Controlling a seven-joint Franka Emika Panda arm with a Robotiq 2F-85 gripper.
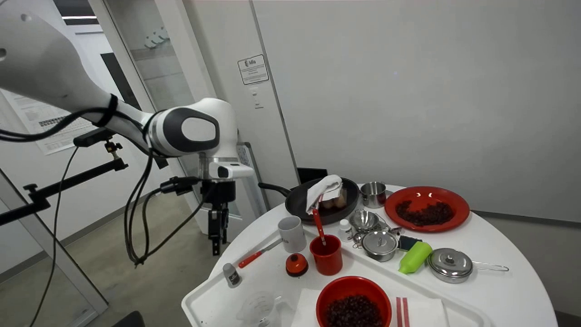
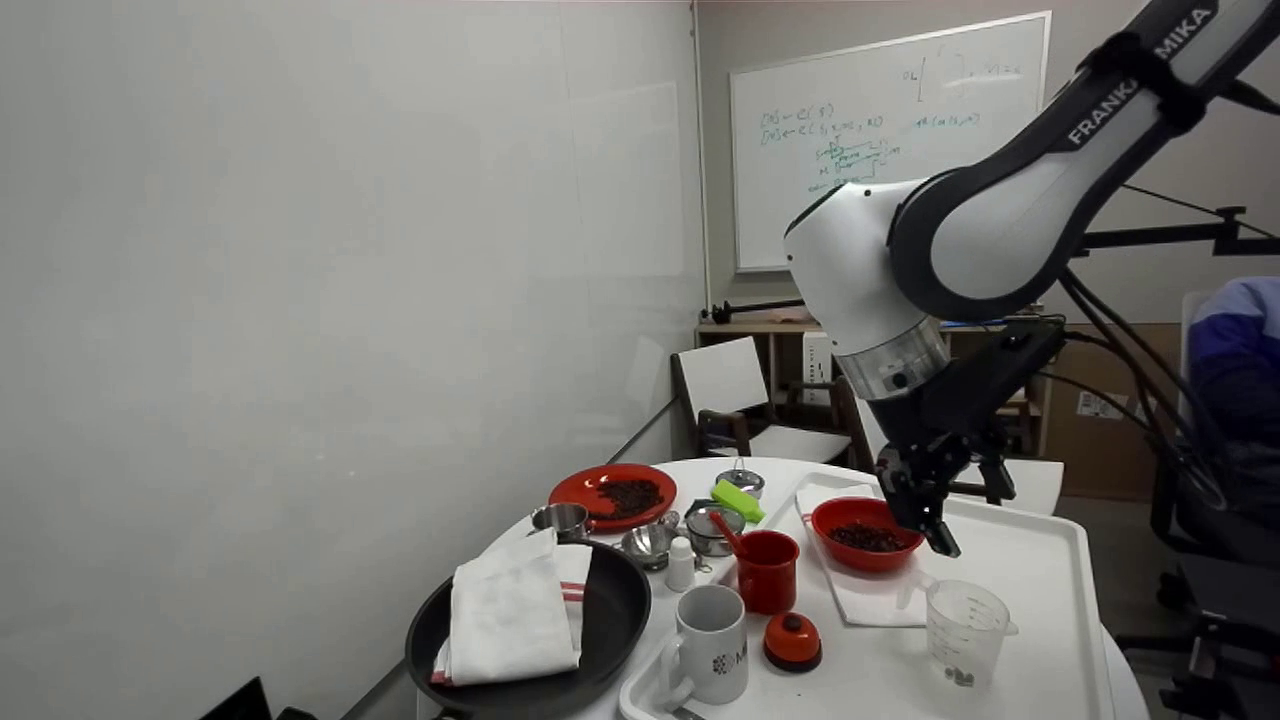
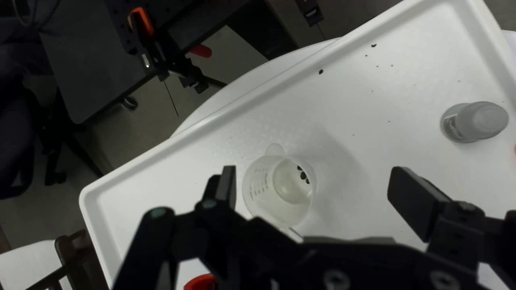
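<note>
My gripper is open, its two dark fingers spread wide with nothing held between them. In the wrist view a clear measuring cup (image 3: 279, 186) with a few dark beans in it stands on the white tray, below the gap between the fingers and nearer the left one. Exterior view 2 has the same cup (image 2: 966, 630) at the tray's near right, with the gripper (image 2: 969, 516) above the tray. A red bowl (image 2: 866, 534) of dark beans rests on a cloth beyond the cup. In exterior view 1 the gripper (image 1: 218, 240) hangs over the tray's left side.
A grey-capped shaker (image 1: 231, 275), red-handled knife (image 1: 258, 254), orange-red timer (image 1: 297, 264), grey mug (image 1: 292, 233) and red cup (image 1: 327, 255) share the tray (image 1: 209, 297). Farther back are a black pan (image 1: 297, 204), metal pots and a red plate (image 1: 427, 209) of beans.
</note>
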